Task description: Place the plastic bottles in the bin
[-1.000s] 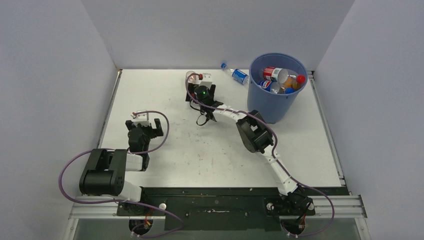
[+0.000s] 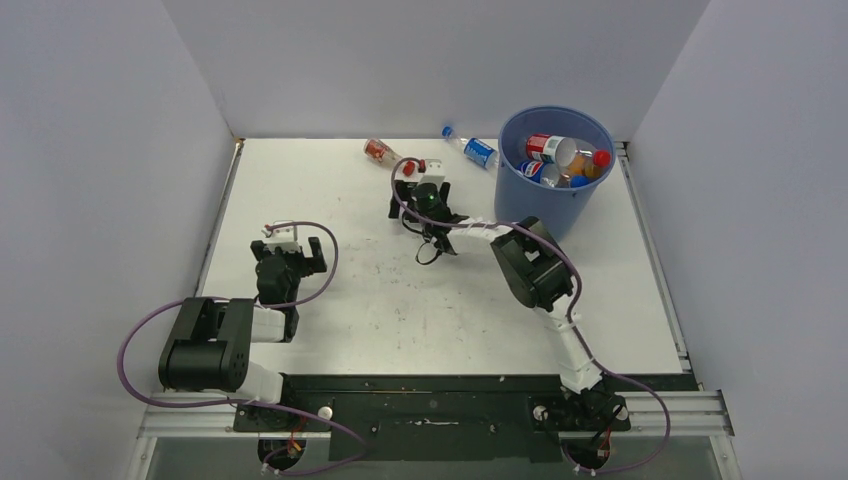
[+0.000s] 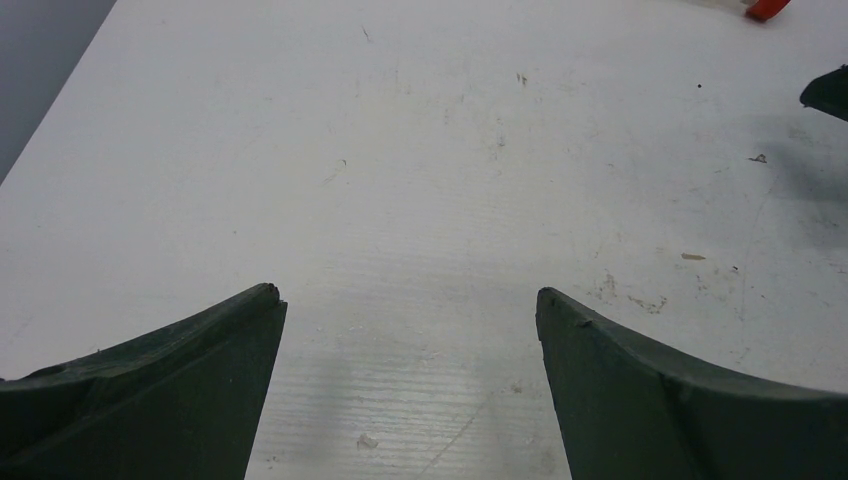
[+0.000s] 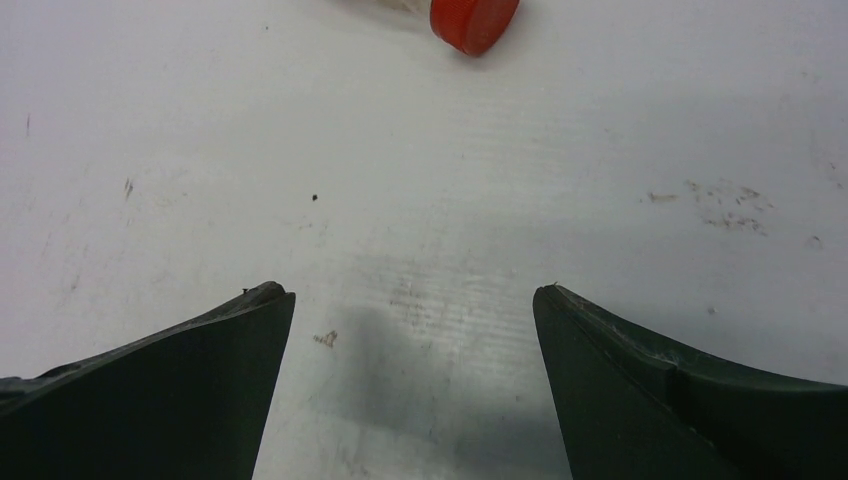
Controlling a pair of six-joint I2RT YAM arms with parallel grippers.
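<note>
At the back of the table a red-capped clear bottle (image 2: 378, 151) lies on its side, its red cap (image 4: 472, 22) at the top edge of the right wrist view. A blue-capped bottle (image 2: 478, 151) with a blue label lies between it and the blue bin (image 2: 548, 200). My right gripper (image 2: 420, 190) is open over the table, just in front of the red cap, with bare table between its fingers. Over the left side of the table, my left gripper (image 2: 292, 243) stands open and empty, far from both bottles.
Several bottles lie inside the bin, among them a red-capped bottle (image 2: 590, 158). Walls close in the back and both sides of the white table (image 2: 380, 310). Its middle and front are clear, as is the area right of the bin.
My right gripper has shifted right and slightly toward the front, away from the red-capped bottle. That bottle has turned, and its cap end now points right. My left arm has stayed still.
</note>
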